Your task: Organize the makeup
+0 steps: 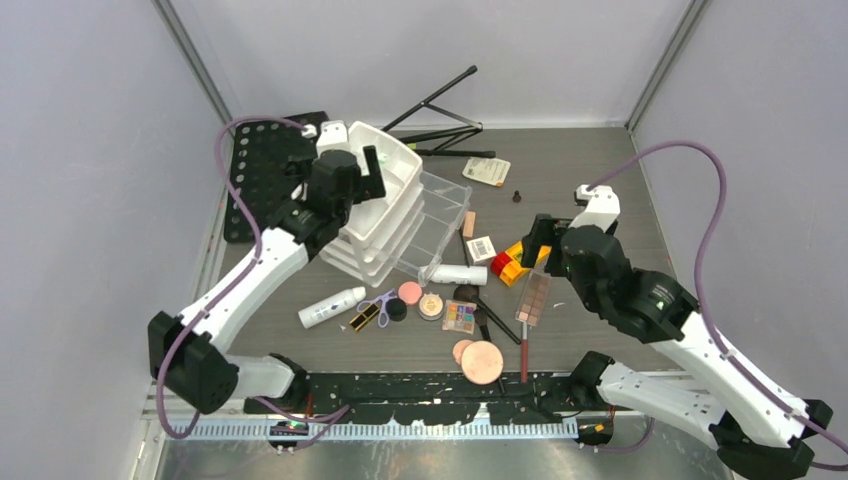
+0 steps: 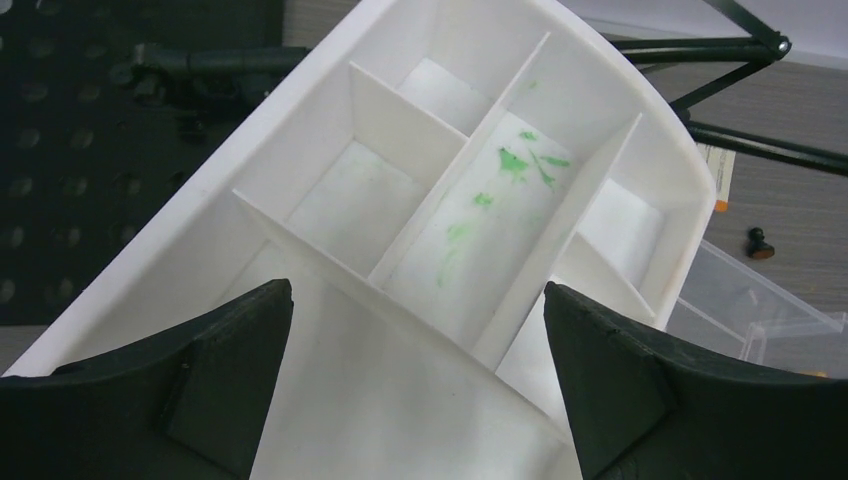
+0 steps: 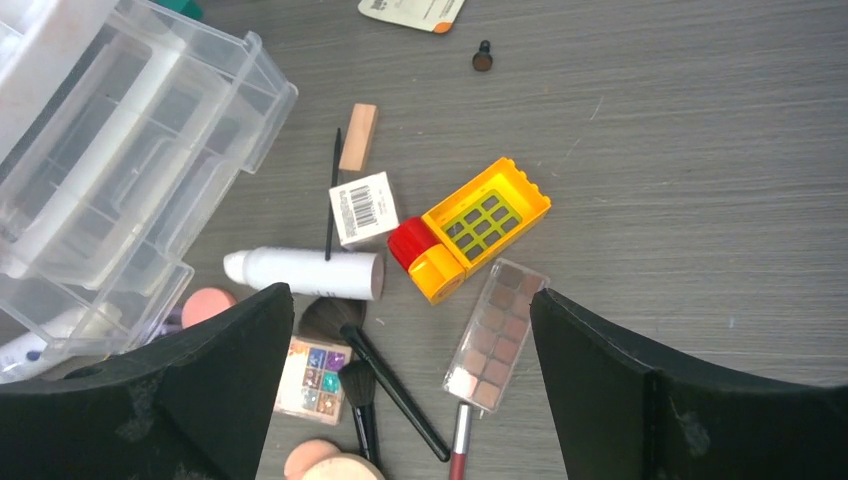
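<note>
My open left gripper is over the white stacked organizer (image 2: 460, 380), whose compartments are empty apart from green marks. A clear drawer tray (image 1: 440, 225) sits at its right. My open right gripper hangs above the loose makeup: a long palette (image 3: 496, 335), a colourful palette (image 3: 312, 380), brushes (image 3: 400, 390), a white tube (image 3: 320, 272), a small box (image 3: 364, 208) and round compacts (image 1: 482, 362). A white bottle (image 1: 330, 305), scissors (image 1: 383, 308) and a yellow toy piece (image 3: 488, 225) also lie on the table.
A black perforated board (image 1: 250, 180) and folded black stand (image 1: 435, 105) are at the back left. A card (image 1: 487, 170) and small dark peg (image 3: 482, 58) lie behind the items. The table's right side is fairly clear.
</note>
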